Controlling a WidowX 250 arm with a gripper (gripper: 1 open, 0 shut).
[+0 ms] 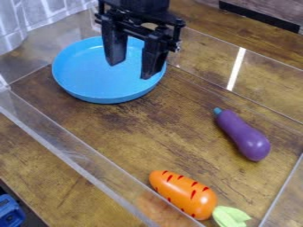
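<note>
My gripper (pixel 136 53) hangs at the top centre, over a blue plate (pixel 87 84), with its two black fingers apart and nothing visible between them. To the right on the wooden table lies a purple eggplant (pixel 243 135). An orange toy carrot (pixel 182 193) with green leaves lies at the bottom centre.
Clear plastic walls (pixel 83 164) run along the left and lower edges of the work area. A blue object (pixel 7 211) is at the bottom-left corner. The middle of the table is bare wood.
</note>
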